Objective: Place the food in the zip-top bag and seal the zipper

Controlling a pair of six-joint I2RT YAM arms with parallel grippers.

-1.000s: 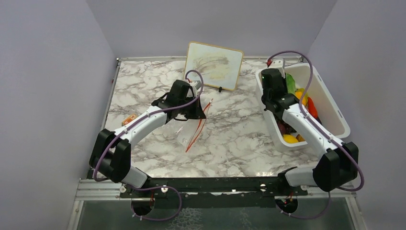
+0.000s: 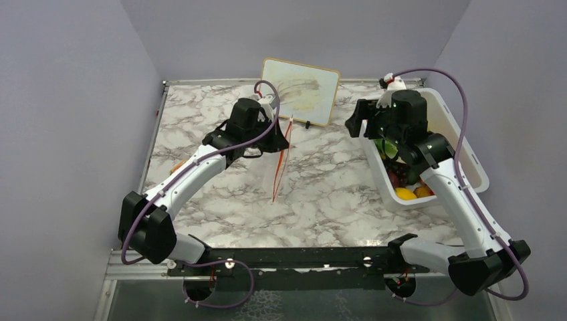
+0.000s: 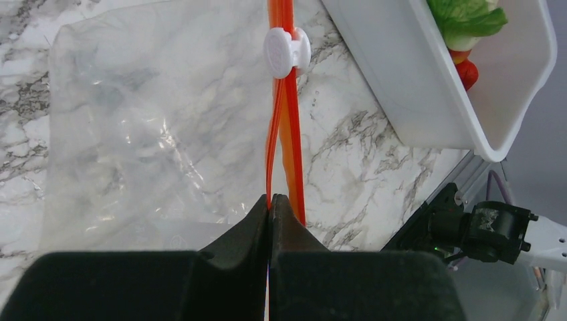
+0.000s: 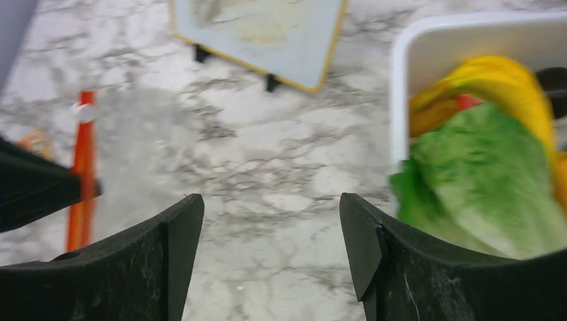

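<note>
The clear zip top bag has orange zipper strips and a white slider near one end. My left gripper is shut on the bag's zipper edge, with one orange strip running in between its fingertips. Bag film spreads to the left over the marble table. The strips stand slightly apart above the fingertips. Over the left side of the white bin, my right gripper points towards the bag, its fingers apart and nothing between them. Green lettuce and a yellow pepper lie in the bin.
A whiteboard with a yellow frame leans at the back. A lemon and other produce fill the near part of the bin. Behind my left arm an orange item partly shows. Bare table lies between bag and bin.
My right gripper has swung from pointing into the bin to pointing left, towards the bag. My left gripper has shifted slightly towards the back, and the strips stand more upright in the top view.
</note>
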